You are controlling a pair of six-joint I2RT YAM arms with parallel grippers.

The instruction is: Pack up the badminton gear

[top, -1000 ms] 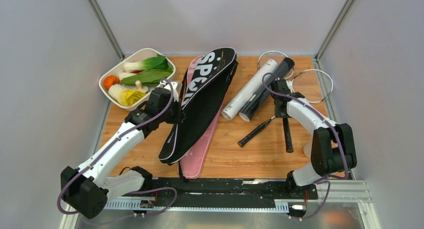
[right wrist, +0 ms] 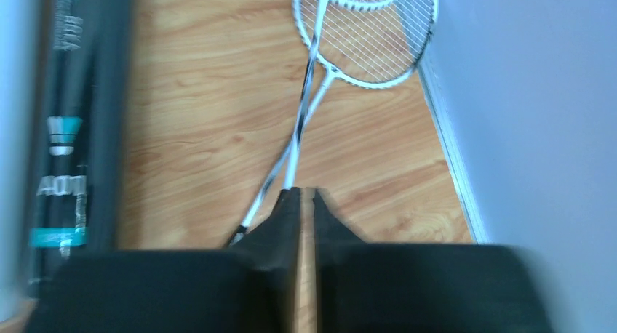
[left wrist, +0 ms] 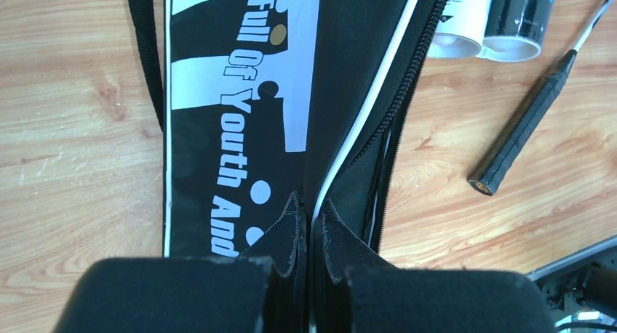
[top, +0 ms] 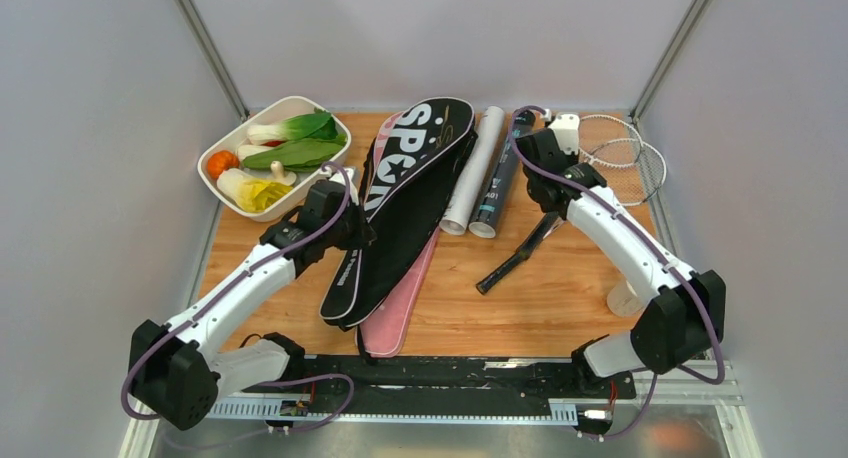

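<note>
The black racket bag (top: pixel 400 228) lies unzipped over a pink bag (top: pixel 395 318). My left gripper is shut on the bag's white-piped flap edge. A white shuttlecock tube (top: pixel 472 168) and a dark tube (top: pixel 500 178) lie side by side right of the bag. Two crossed rackets (right wrist: pixel 364 64) lie at the right, one black handle (top: pixel 505 270) reaching toward the middle. My right gripper hangs over the rackets beside the dark tube, fingers slightly parted and blurred, holding nothing visible.
A white basket (top: pixel 318 178) of vegetables stands at the back left. A pale cylinder (top: pixel 622 298) is partly hidden behind the right arm. The front middle of the wooden table is clear; walls bound the back and sides.
My right arm has risen toward the back. The two tubes have shifted left and straightened beside the bag. The left arm is almost still.
</note>
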